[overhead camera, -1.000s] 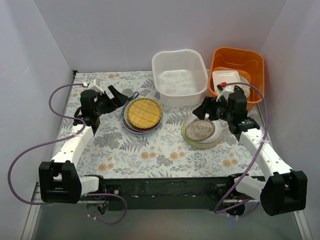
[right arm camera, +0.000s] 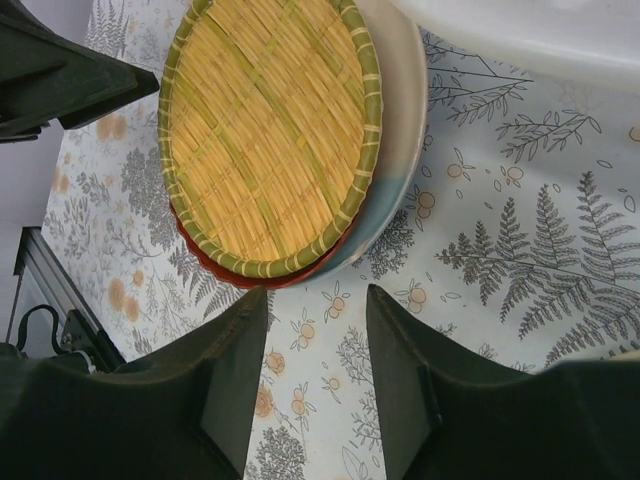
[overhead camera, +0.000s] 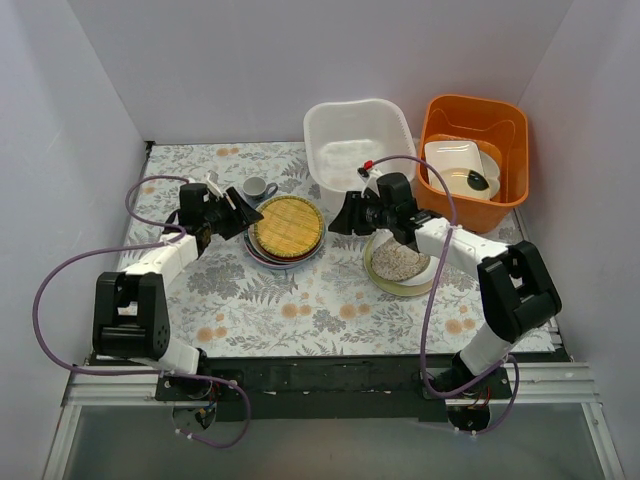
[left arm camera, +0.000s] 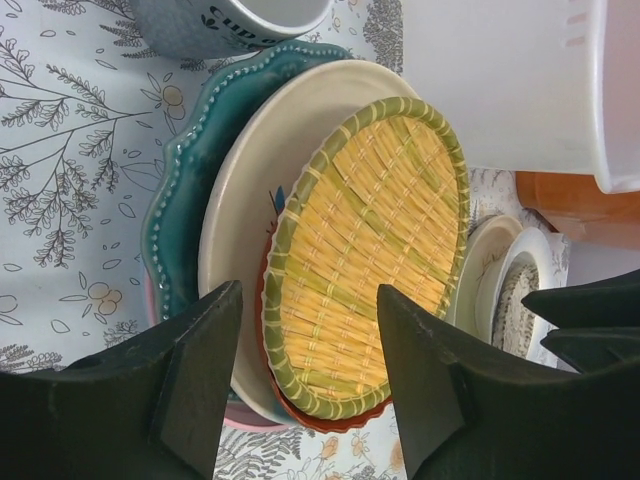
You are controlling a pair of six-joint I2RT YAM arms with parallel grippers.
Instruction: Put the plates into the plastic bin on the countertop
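A round woven yellow plate [overhead camera: 287, 228] tops a stack of plates left of the counter's middle. Beneath it in the left wrist view show a red rim, a cream plate [left arm camera: 232, 220] and a scalloped teal plate [left arm camera: 180, 235]. At the stack's left edge, my left gripper [overhead camera: 245, 209] stands part open, nothing between its fingers. My right gripper [overhead camera: 345, 218] is part open and empty, right of the stack. A second pile, with a speckled plate [overhead camera: 402, 262] on top, lies partly under the right arm. The white plastic bin [overhead camera: 357, 130] stands empty behind the stack.
An orange bin [overhead camera: 513, 130] at the back right holds white dishes [overhead camera: 455, 160]. Close behind the stack sits a grey mug [overhead camera: 257, 189]. The patterned counter [overhead camera: 310, 325] is clear in front.
My right gripper has travelled left from over the speckled pile towards the woven plate. The left gripper has shifted slightly right and down, and its fingers have narrowed. The plates have not moved.
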